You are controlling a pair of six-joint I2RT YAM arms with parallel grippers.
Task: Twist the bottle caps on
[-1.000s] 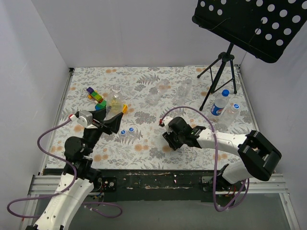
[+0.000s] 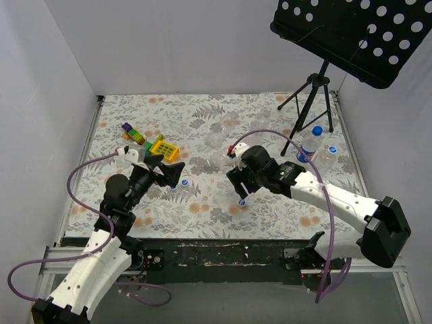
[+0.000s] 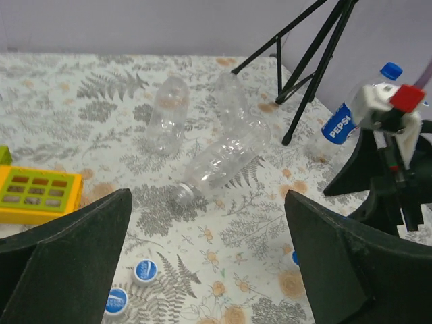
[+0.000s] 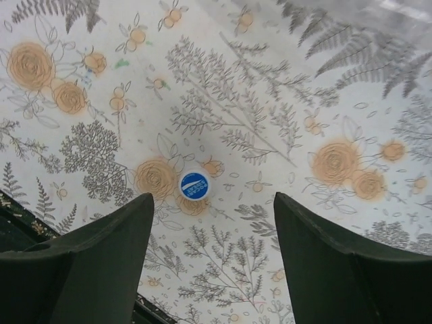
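Three clear capless-looking bottles lie on their sides on the patterned table: one bottle [image 3: 169,115] at the back, a second bottle [image 3: 233,101] right of it, and a third bottle [image 3: 226,156] nearer the middle. Two blue-and-white caps, a cap [image 3: 145,271] and another cap [image 3: 116,301], sit below my left gripper, which is open and empty. Under my right gripper [image 2: 237,189] is a single cap [image 4: 195,185]; in the right wrist view the fingers stand apart on either side of it, with nothing held.
Far right stand a Pepsi bottle [image 2: 310,144] with a blue cap and a clear capped bottle [image 2: 327,160]. A black tripod stand [image 2: 312,101] is behind them. At left lie a yellow toy basket [image 2: 164,150] and colored blocks [image 2: 133,133]. The front-middle table is mostly clear.
The clear bottle, by my left gripper a second ago, now lies mid-table. The left gripper has moved slightly right; the right gripper has shifted, uncovering the cap beneath it.
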